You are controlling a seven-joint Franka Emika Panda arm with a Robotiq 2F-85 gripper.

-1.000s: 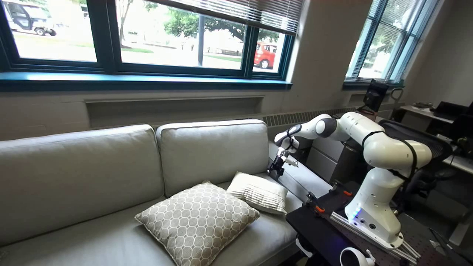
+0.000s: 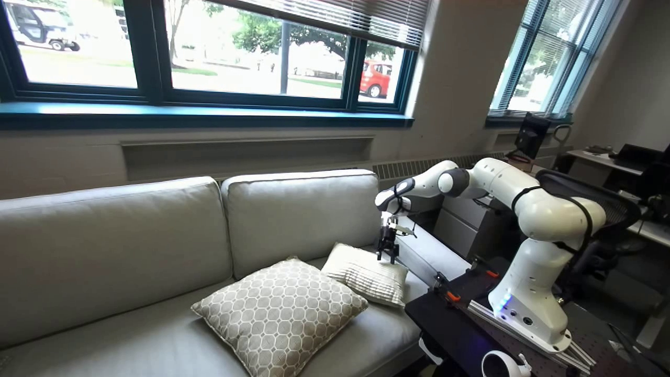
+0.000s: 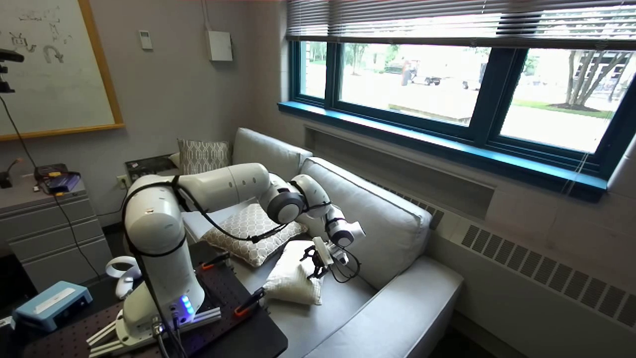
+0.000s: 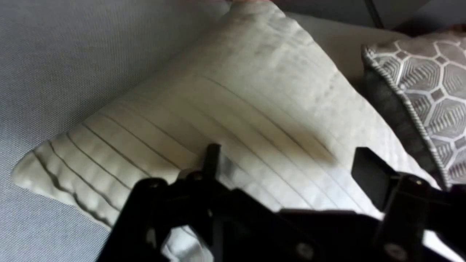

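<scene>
A small cream pillow [image 2: 361, 271] with ribbed lines lies on the couch seat beside the right armrest. My gripper [image 2: 387, 258] points down at the pillow's upper right part, its fingers open. In the wrist view, the pillow [image 4: 262, 109] fills the middle, and the gripper has its two black fingers spread wide over the ribbed side. Nothing is gripped between them; whether the tips touch the cloth I cannot tell. From the other side, the gripper [image 3: 311, 262] shows at the pillow's [image 3: 292, 277] edge nearer the backrest.
A larger patterned pillow [image 2: 282, 317] leans beside the cream one. The backrest [image 2: 308, 217] rises behind, and the armrest [image 3: 393, 304] bounds the seat. A black table [image 2: 452, 314] with clamps stands in front of the armrest. The couch seat [image 2: 144, 330] is bare farther left.
My gripper has moved from near the armrest to over the cream pillow, lower and now pointing more straight down. The pillows look almost unmoved.
</scene>
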